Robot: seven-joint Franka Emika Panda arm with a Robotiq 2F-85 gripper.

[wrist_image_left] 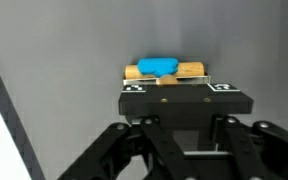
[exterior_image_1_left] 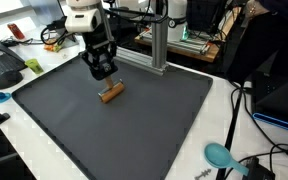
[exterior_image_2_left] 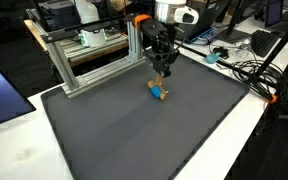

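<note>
A wooden cylinder [exterior_image_1_left: 112, 93] with a blue band or cap [exterior_image_2_left: 156, 91] is below my gripper [exterior_image_1_left: 107, 81], on or just over the dark grey mat [exterior_image_1_left: 134, 130]. Seen from the wrist, the cylinder [wrist_image_left: 191, 70] lies crosswise just past the fingertips, its blue part [wrist_image_left: 158, 66] left of centre. A small wooden piece [wrist_image_left: 167, 79] shows at its middle, between the fingers, and my gripper is shut on it. Most of that piece is hidden, and I cannot tell whether the cylinder touches the mat.
Wide clear mat lies around the cylinder. A metal frame post [exterior_image_1_left: 159, 40] stands behind it to the right. A teal scoop-like object [exterior_image_1_left: 222, 157] is on the white table near the front, with a green cup [exterior_image_1_left: 33, 65] at far left.
</note>
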